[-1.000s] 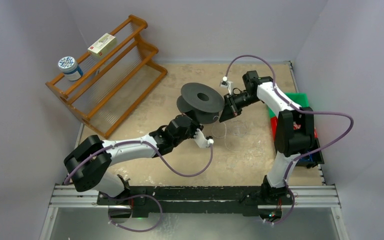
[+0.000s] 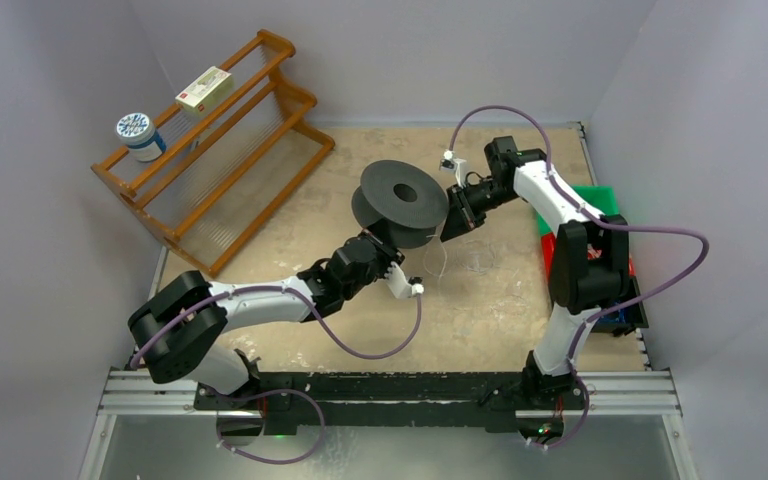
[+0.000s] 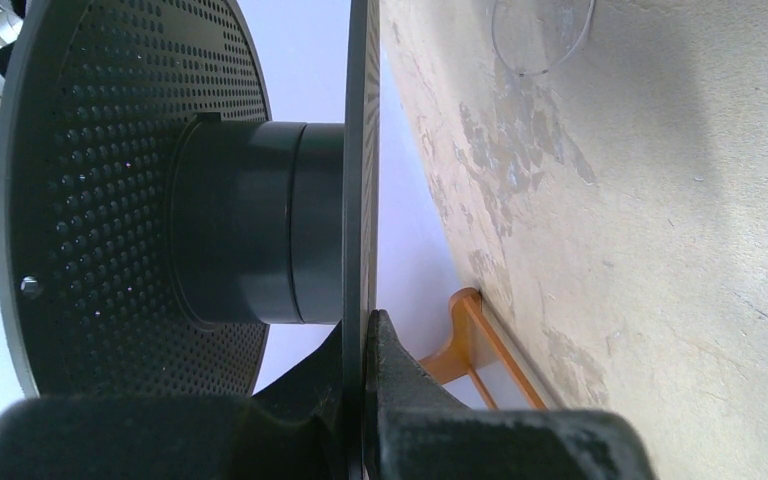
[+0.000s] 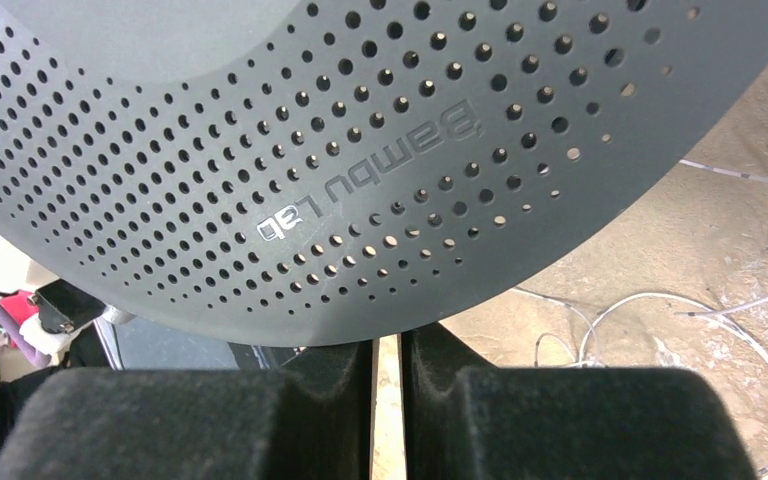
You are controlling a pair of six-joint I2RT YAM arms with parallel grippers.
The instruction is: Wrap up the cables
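Observation:
My left gripper is shut on the thin flange edge of a large dark grey spool (image 2: 403,195), which it holds up off the table. In the left wrist view the spool's bare-looking hub (image 3: 250,222) shows between its flanges. My right gripper stands slightly open beneath the perforated flange (image 4: 360,200), with a narrow gap and nothing visible between its fingers. A thin, pale cable (image 4: 650,295) lies in loose curves on the table in the right wrist view. From above, a cable loop (image 2: 446,262) hangs near the spool and right fingertips.
A wooden rack (image 2: 222,160) with a white jar (image 2: 140,137) and a small box (image 2: 205,91) stands at the left. Green and red bins (image 2: 596,199) are partly hidden behind the right arm. Table (image 2: 500,320) in front is mostly clear.
The spool has tilted and shifted slightly in the left gripper's hold. The thin cable's loose strand has drawn in towards the left. The right gripper has barely moved.

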